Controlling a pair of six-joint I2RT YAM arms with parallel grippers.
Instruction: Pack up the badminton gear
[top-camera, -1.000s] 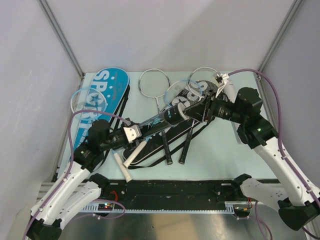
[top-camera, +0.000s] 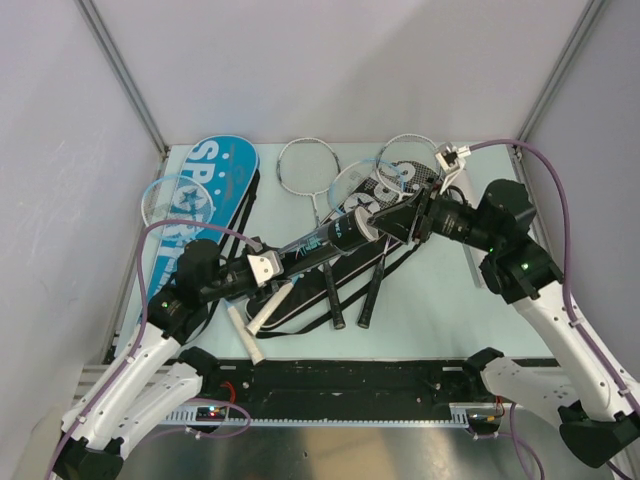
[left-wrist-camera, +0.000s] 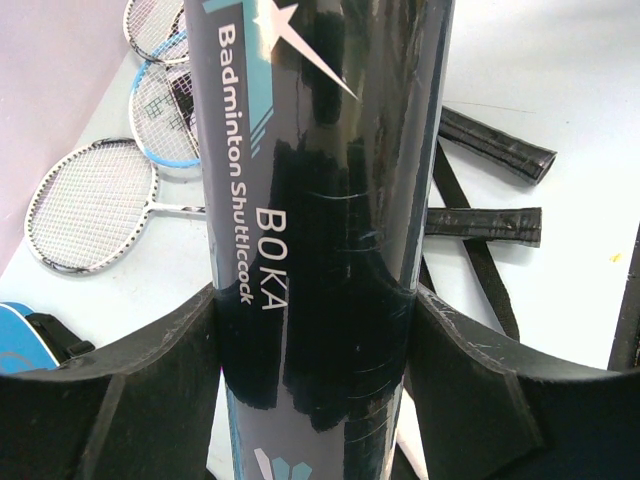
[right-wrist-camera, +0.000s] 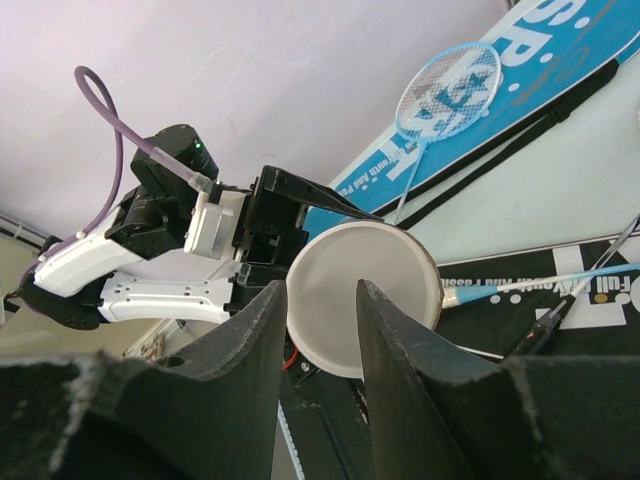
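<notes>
A dark, glossy shuttlecock tube (left-wrist-camera: 330, 200) with "BOKA" lettering is clamped in my left gripper, one finger pressed to each side. In the top view the tube (top-camera: 325, 243) slants over the gear, its capped end up and to the right. My right gripper stands open right at that end, its fingertips in front of the round white cap (right-wrist-camera: 400, 270). Whether they touch the cap, I cannot tell. Below lie a blue racket bag (top-camera: 230, 165), a black racket bag (top-camera: 345, 270) and several rackets, including a white-framed one (top-camera: 308, 193).
Two pale racket handles (top-camera: 243, 335) and two black ones (top-camera: 370, 300) point toward the table's front edge. A strap (top-camera: 300, 332) trails from the black bag. The right part of the white table (top-camera: 440, 310) is bare except for a long pale object partly hidden under the right arm. Walls enclose the back and sides.
My right gripper has shifted very slightly to the right by the tube's capped end. The left arm, the tube and the gear on the table look unmoved.
</notes>
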